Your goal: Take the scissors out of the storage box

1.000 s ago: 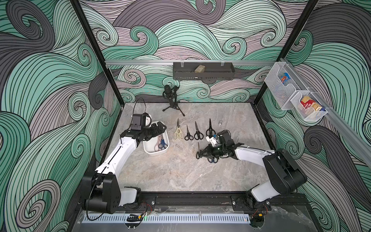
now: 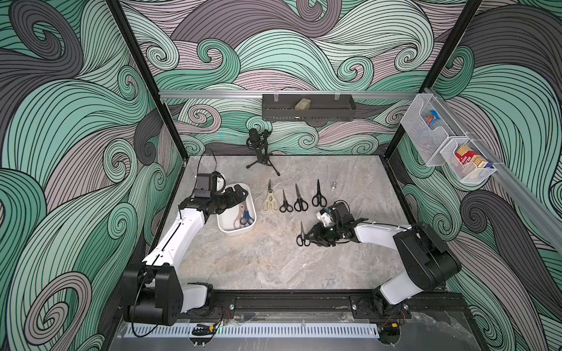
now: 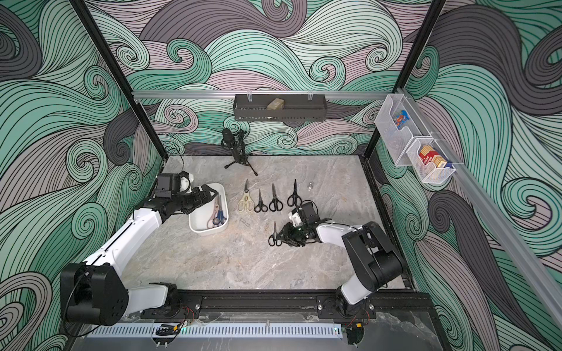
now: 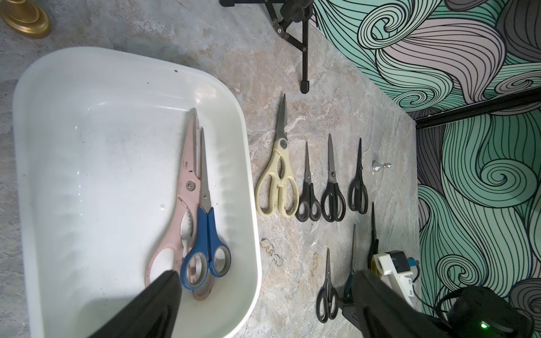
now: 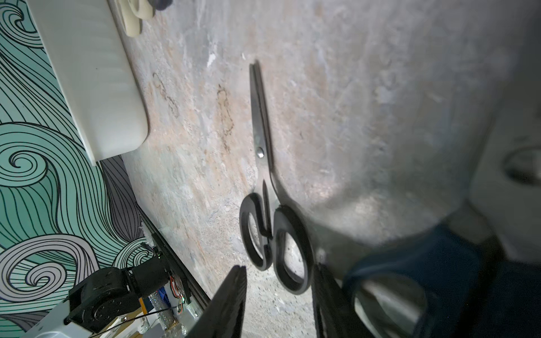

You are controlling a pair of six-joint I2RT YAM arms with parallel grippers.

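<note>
In the left wrist view, pink-handled scissors (image 4: 188, 194) and blue-handled scissors (image 4: 205, 236) lie side by side in the white storage box (image 4: 250, 225). My left gripper (image 2: 243, 194) is open above the box, nothing between its fingers. On the table at right, small black-handled scissors (image 5: 262, 157) lie flat, points away from my right gripper. Its fingers stand apart near the two handle loops; contact cannot be told. Blurred dark-blue-handled scissors (image 5: 422, 264) lie close on its right side, partly under the arm.
A row holds cream scissors (image 2: 270, 201) and black scissors (image 2: 285, 206), with more black pairs to their right. Behind stands a black tripod (image 2: 261, 153). A small clear object (image 2: 334, 186) sits at back right. The table's front middle is free.
My right gripper has lowered and moved slightly toward the front, and the small black scissors now lie flatter beside it, nearer the front. My left arm has shifted slightly left.
</note>
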